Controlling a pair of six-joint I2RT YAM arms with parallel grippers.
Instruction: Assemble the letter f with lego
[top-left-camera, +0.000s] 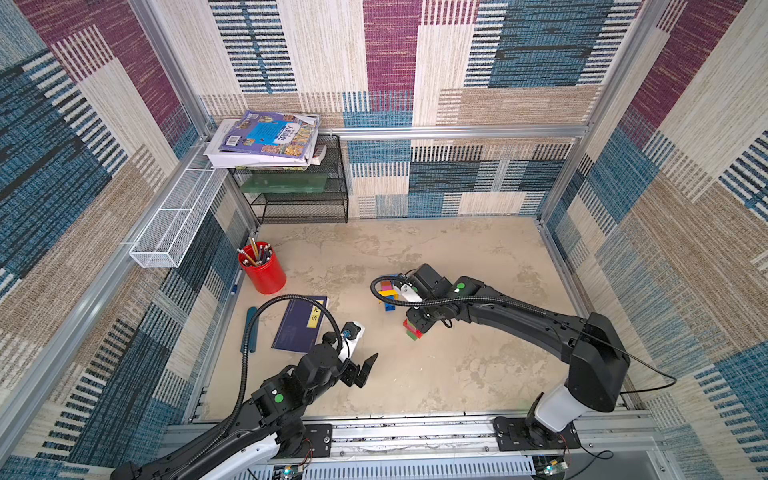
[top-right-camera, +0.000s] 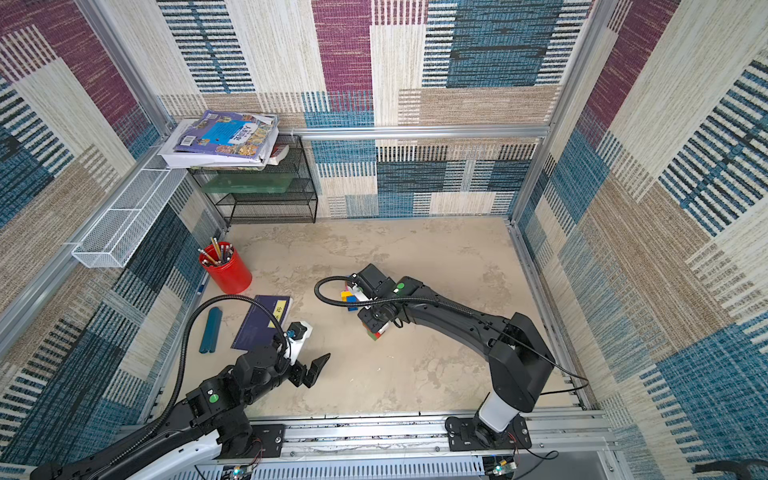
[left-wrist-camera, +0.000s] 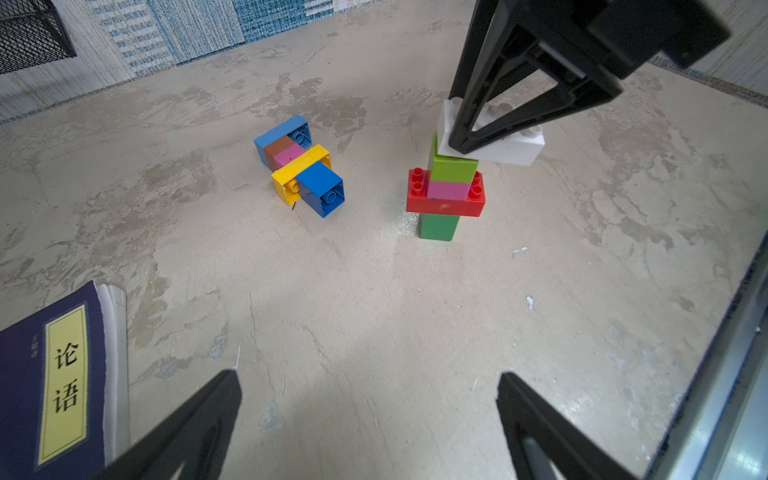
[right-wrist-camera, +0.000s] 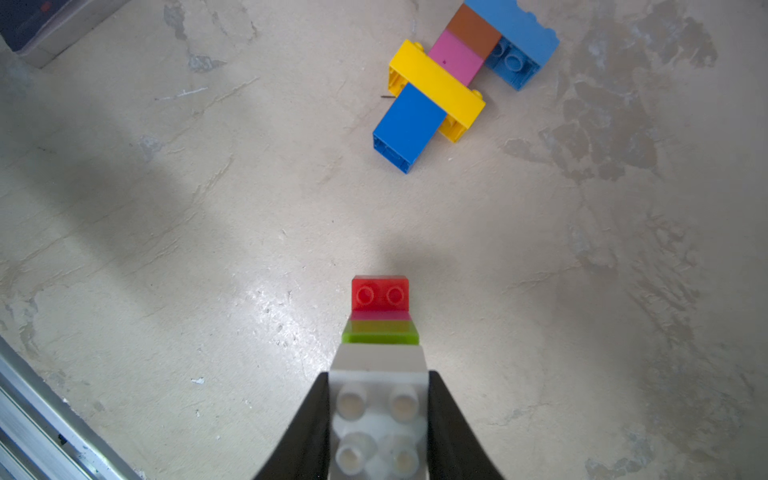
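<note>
A brick tower stands at the table's centre: green base (left-wrist-camera: 438, 227), red crossbar (left-wrist-camera: 445, 206), pink brick (left-wrist-camera: 448, 189), lime brick (left-wrist-camera: 453, 169). My right gripper is shut on a white brick (left-wrist-camera: 512, 148), which sits on or just over the lime brick; I cannot tell if seated. Behind and left lies a group of blue, brown, pink, yellow (right-wrist-camera: 436, 84) and blue bricks on its side, resembling an f. My left gripper stands open at the front left, apart from the tower, nothing between its fingers.
A dark book (top-left-camera: 292, 328), a teal case (top-right-camera: 209, 329) and a red pen cup (top-left-camera: 265, 276) are on the left. A wire shelf with papers stands at the back left. The table's right and back are mostly clear.
</note>
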